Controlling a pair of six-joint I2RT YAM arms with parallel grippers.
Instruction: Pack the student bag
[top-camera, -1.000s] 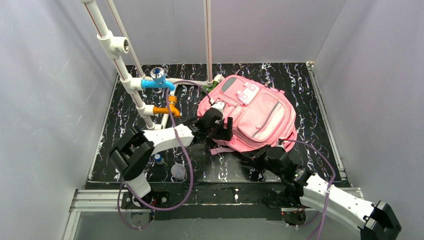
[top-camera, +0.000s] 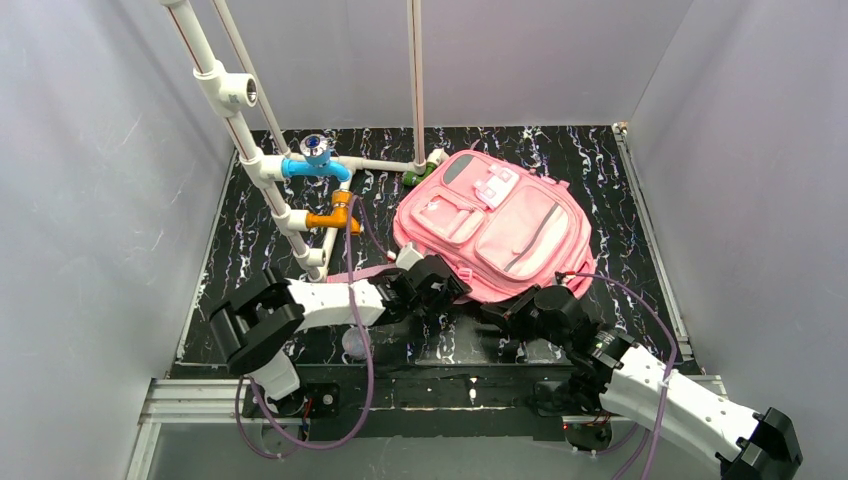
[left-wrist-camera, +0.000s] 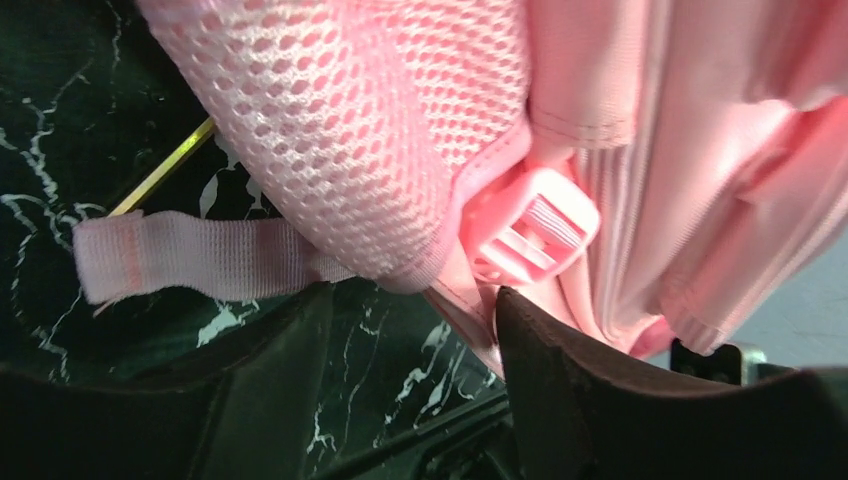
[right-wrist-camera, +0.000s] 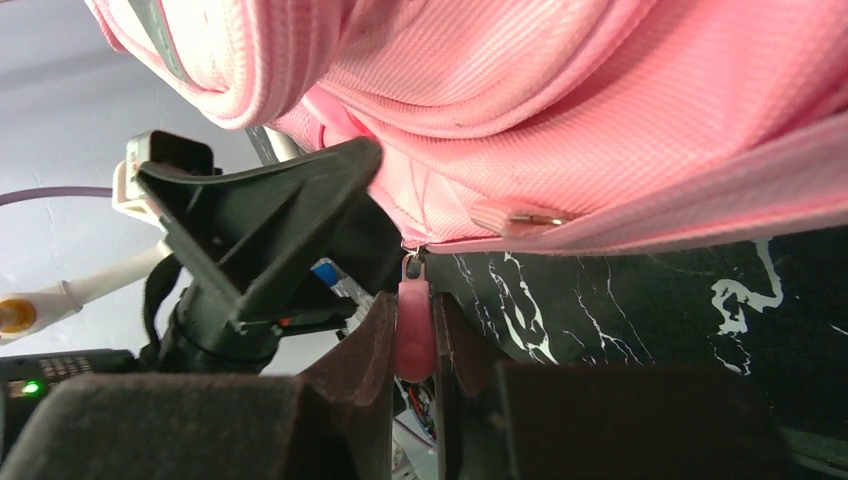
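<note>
The pink backpack (top-camera: 500, 230) lies on the black marbled board. My left gripper is at its lower left side, fingers apart, beside a mesh pocket (left-wrist-camera: 320, 130), a pink buckle (left-wrist-camera: 530, 225) and a narrow strap; whether it touches the strap is unclear. A loose strap end (left-wrist-camera: 150, 255) lies on the board. My right gripper is shut on a pink zipper pull (right-wrist-camera: 414, 325) at the bag's near lower edge, with the zipped edge stretching right from it. The left gripper's dark body shows beside it in the right wrist view.
A PVC pipe frame with blue (top-camera: 310, 168), orange (top-camera: 325, 220) and green fittings stands left of the bag. A small round clear object (top-camera: 355, 342) lies near the front edge. Free board remains right of the bag.
My left gripper has moved down and right along the bag's lower left side, its cable shifting with it. The right gripper has stayed nearly still.
</note>
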